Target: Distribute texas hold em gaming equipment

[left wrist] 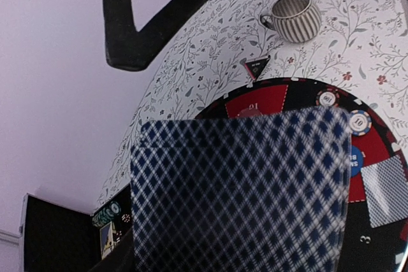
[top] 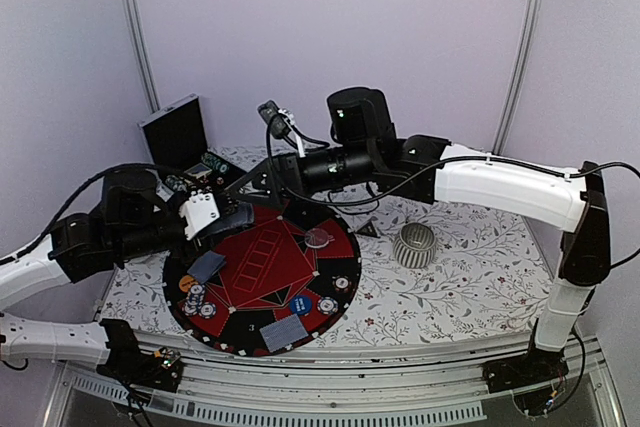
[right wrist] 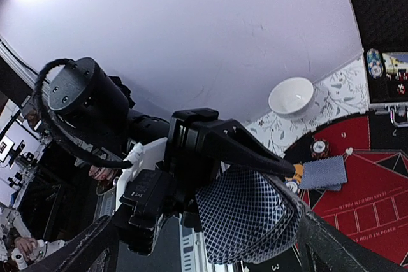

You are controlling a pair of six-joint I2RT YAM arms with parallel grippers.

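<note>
My left gripper (top: 222,213) is shut on a deck of blue-checked cards (left wrist: 242,189), held above the mat's left rear part. The right gripper (top: 243,185) stands open close by, nothing between its fingers. In the right wrist view the deck (right wrist: 239,214) shows beyond that gripper's blurred fingers (right wrist: 335,246), apparently still apart from them. On the round red-and-black poker mat (top: 250,252) two flat groups of cards lie: one at the front (top: 284,332), another at the left (top: 207,266). Chips (top: 328,305) and a blue blind button (top: 300,304) sit near its front rim.
An open black case (top: 172,132) stands at the back left. A ribbed mug (top: 414,245) and a small black triangle (top: 368,229) are right of the mat. A white bowl sits at the left. The table's right side is largely bare.
</note>
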